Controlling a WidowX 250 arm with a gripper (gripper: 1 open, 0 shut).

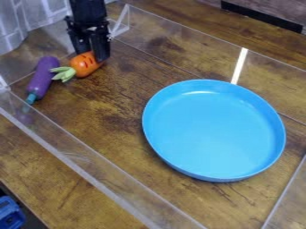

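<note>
The black gripper [91,46] hangs at the upper left, its fingertips down over an orange carrot [84,64] with pale green leaves. Whether its fingers close on the carrot is hard to tell. A purple eggplant [43,77] with a green top lies just left of the carrot.
A large blue plate [214,125] occupies the right half of the wooden table. The lower middle and upper middle of the table are clear. Clear walls edge the workspace, and a blue object [7,215] shows at the bottom left corner.
</note>
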